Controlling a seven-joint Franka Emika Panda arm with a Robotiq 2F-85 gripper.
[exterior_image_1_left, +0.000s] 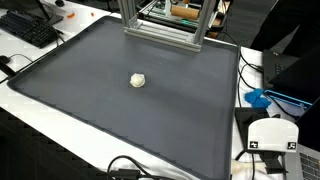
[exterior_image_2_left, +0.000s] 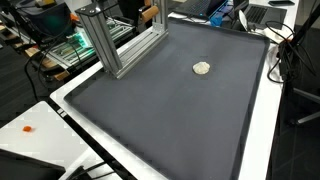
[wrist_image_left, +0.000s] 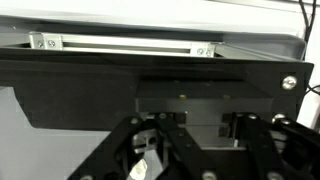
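Note:
In the wrist view my gripper is over a black panel (wrist_image_left: 75, 95), which looks like a drawer front. A dark block (wrist_image_left: 205, 96), perhaps its handle, lies just ahead of the fingertips. The two fingers show apart, with a pale patch between them; whether they touch the block is unclear. A light frame (exterior_image_1_left: 165, 35) stands at the far edge of the table in exterior view 1, and in exterior view 2 the same frame (exterior_image_2_left: 118, 58) is at the upper left. A small round cream object (exterior_image_1_left: 137, 80) lies alone on the dark tabletop.
Most of the dark tabletop (exterior_image_2_left: 150, 110) is bare. A keyboard (exterior_image_1_left: 27, 29) lies at the left in exterior view 1. At the right are a white chair-like piece (exterior_image_1_left: 272, 133) and a blue item (exterior_image_1_left: 257, 98). Cables (exterior_image_2_left: 290, 48) hang beyond the table's edge.

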